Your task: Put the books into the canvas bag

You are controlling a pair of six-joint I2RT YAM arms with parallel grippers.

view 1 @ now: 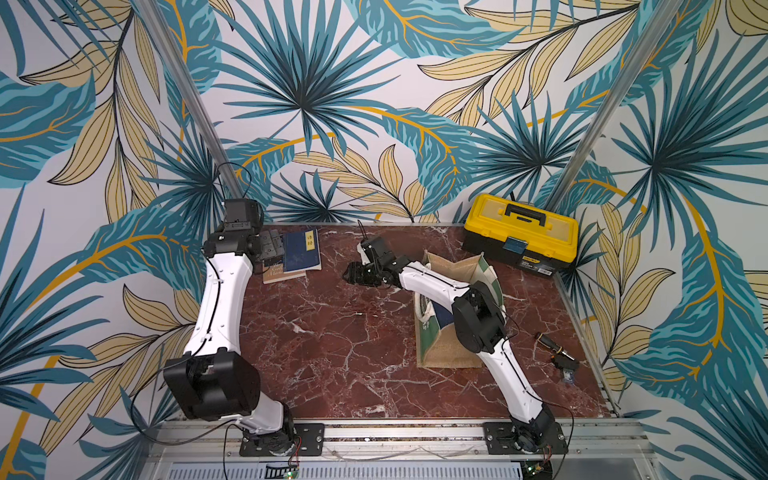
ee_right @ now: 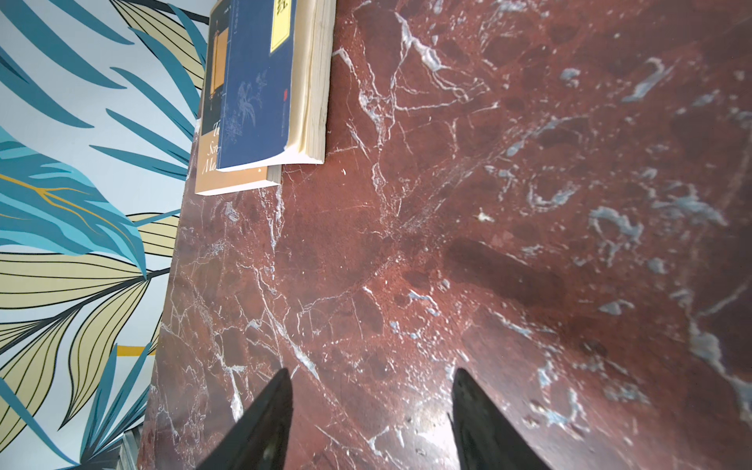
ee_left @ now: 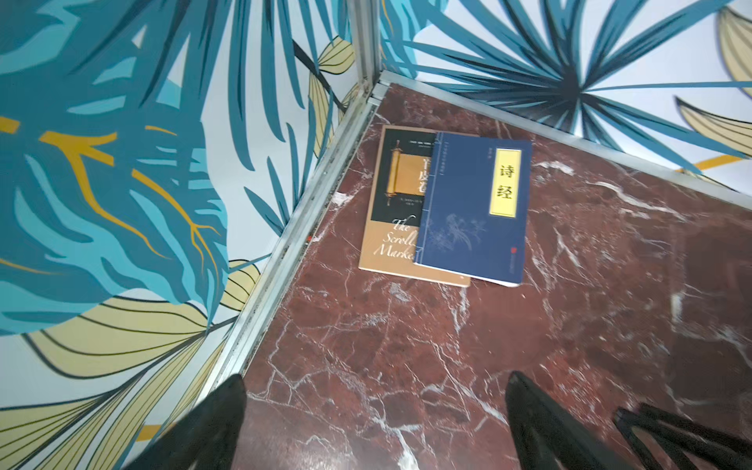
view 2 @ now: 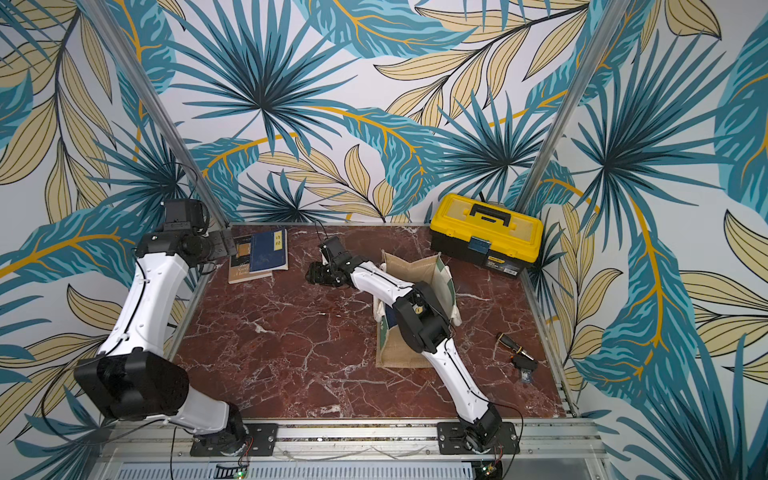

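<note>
Two books lie overlapped at the back left: a blue one (ee_left: 470, 207) on an orange-and-black one (ee_left: 387, 243). My left gripper (view 1: 260, 248) is raised over the left side, pointing down, open and empty; in its wrist view the books are below it. My right gripper (view 1: 356, 272) hovers low right of the books, open over bare marble. The canvas bag (view 1: 448, 352) stands at centre right, partly hidden under my right arm, with something dark blue inside.
A yellow toolbox (view 1: 520, 224) sits at the back right. Small tools (view 1: 556, 352) lie at the right edge. The middle and front left of the table are clear.
</note>
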